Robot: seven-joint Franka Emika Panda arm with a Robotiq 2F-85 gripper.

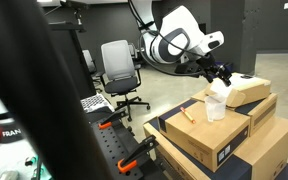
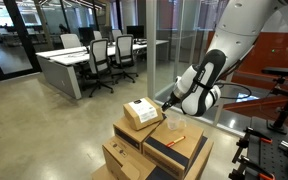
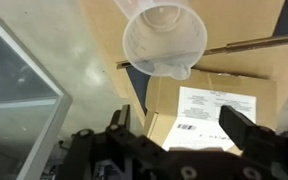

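A clear plastic cup with a spout-like lip stands on a cardboard box. Part of the cup fills the top of the wrist view, beyond my fingertips. My gripper is open, its two dark fingers wide apart and nothing held between them. In exterior view 1 the gripper hangs just above and behind the cup. Left of the cup, on the same box top, lies a small orange stick-like object.
A taller carton stands behind the cup, with more boxes around it. A white label lies on cardboard below the cup in the wrist view. Office chairs and desks are far off.
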